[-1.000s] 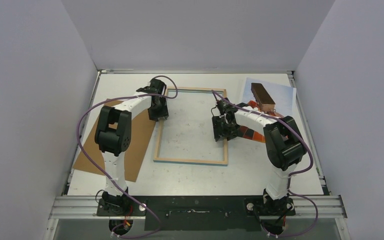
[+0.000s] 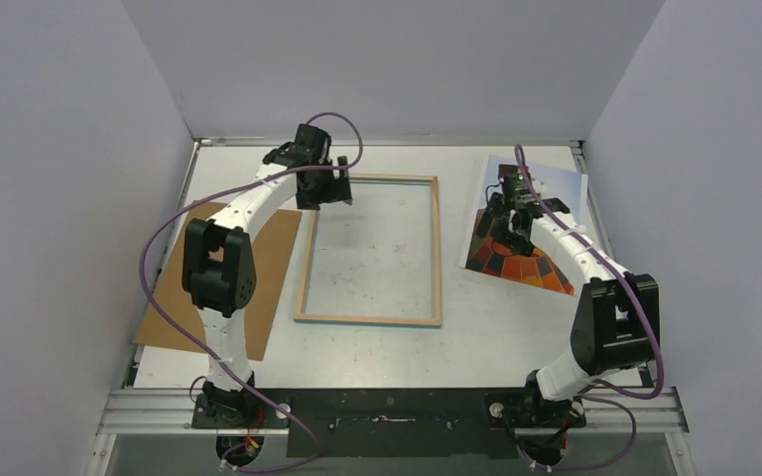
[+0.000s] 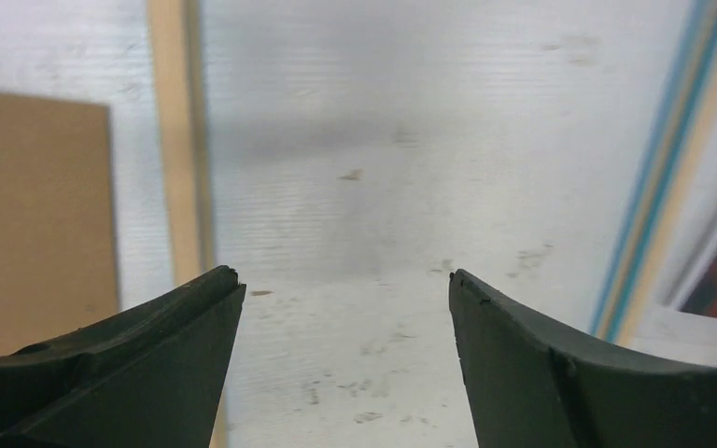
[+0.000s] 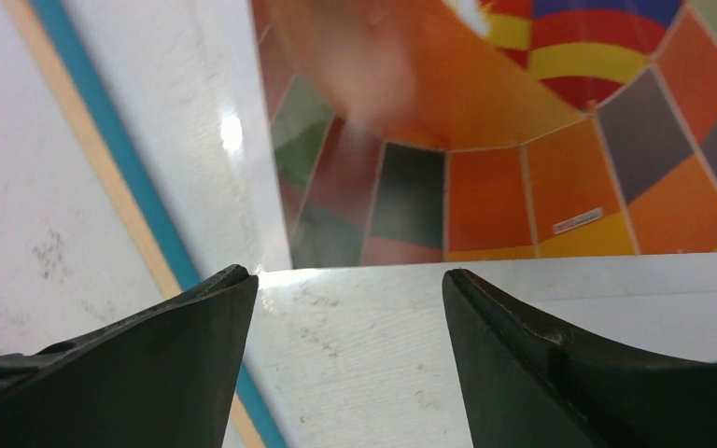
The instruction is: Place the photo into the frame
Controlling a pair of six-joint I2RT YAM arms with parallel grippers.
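Note:
The empty frame [image 2: 369, 320], pale wood with a blue-green edge, lies flat in the middle of the table. To its right lies the photo [image 2: 546, 277], a slightly turned colourful print; in the right wrist view the photo [image 4: 485, 187] shows orange and dark patches with a white border. My right gripper [image 2: 512, 230] is over the photo, its fingers apart and nothing between them. Over the frame's upper left side is my left gripper [image 2: 327, 198], open and empty. Beneath that gripper, the left wrist view shows the frame's left bar [image 3: 177, 140].
A brown backing board [image 2: 179, 307] lies left of the frame, close to its left bar. The white tabletop [image 2: 367, 359] is bare in front of the frame. Part of the photo is hidden beneath my right arm.
The frame and brown board have shifted slightly left. My right gripper has moved from the frame's right bar to over the photo. The left gripper has moved toward the back and a little right.

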